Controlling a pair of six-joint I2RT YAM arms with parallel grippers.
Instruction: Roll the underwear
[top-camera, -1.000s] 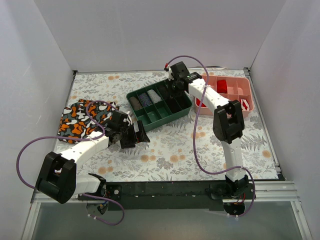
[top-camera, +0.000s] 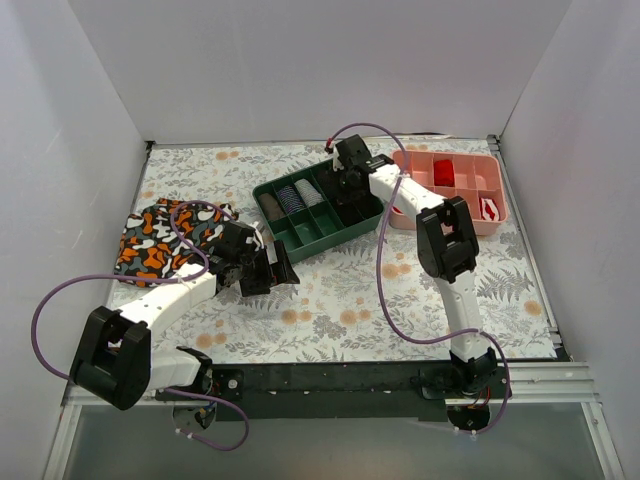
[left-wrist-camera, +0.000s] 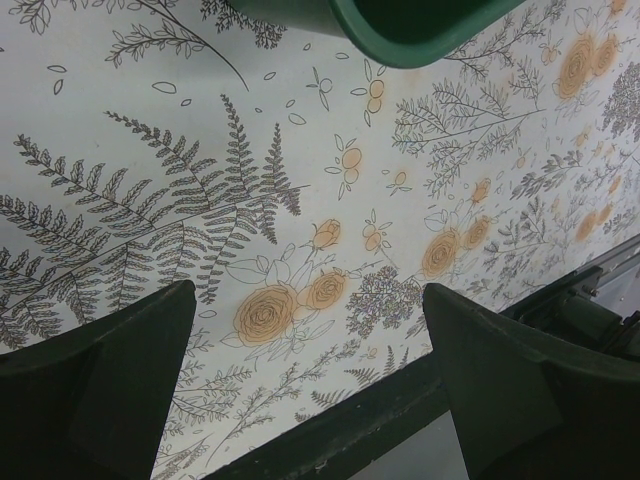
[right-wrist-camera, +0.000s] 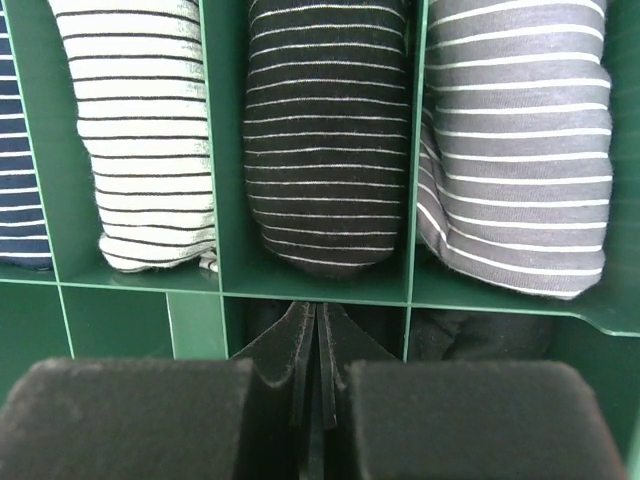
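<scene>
Spread flat at the table's left is a camouflage-patterned cloth in orange, black and white (top-camera: 150, 243), partly covered by the left arm. My left gripper (top-camera: 275, 274) stands open over the bare table in front of the green divided box (top-camera: 322, 244); only the floral surface shows between its fingers. Inside the box lie rolled striped pieces: white (right-wrist-camera: 145, 140), black (right-wrist-camera: 325, 140) and grey (right-wrist-camera: 520, 150). My right gripper is shut above a front compartment holding dark cloth. Whether any cloth sits between its tips cannot be made out.
A pink divided box (top-camera: 470, 163) stands at the right, containing a red roll (top-camera: 444, 172) and a red-and-white piece (top-camera: 489, 210). Thin green dividers border the right gripper's compartment. The front middle of the table is clear.
The left arm and the camouflage cloth look unchanged.
</scene>
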